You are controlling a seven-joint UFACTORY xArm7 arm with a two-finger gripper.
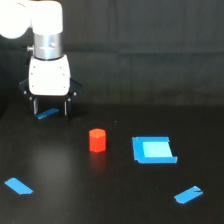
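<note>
A small red block [97, 140] stands on the dark table near the middle of the view. To its right lies a light square patch [156, 149] bordered with blue tape [139, 145]. My gripper [52, 106] is at the back left, fingers wide apart and nothing visible between them. It is clear of the block, behind it and to its left.
Short strips of blue tape lie on the table: one strip [18, 186] at front left, another strip [188, 195] at front right, and a third [47, 113] by the gripper. A dark curtain [140, 60] hangs behind. Most of the tabletop is bare.
</note>
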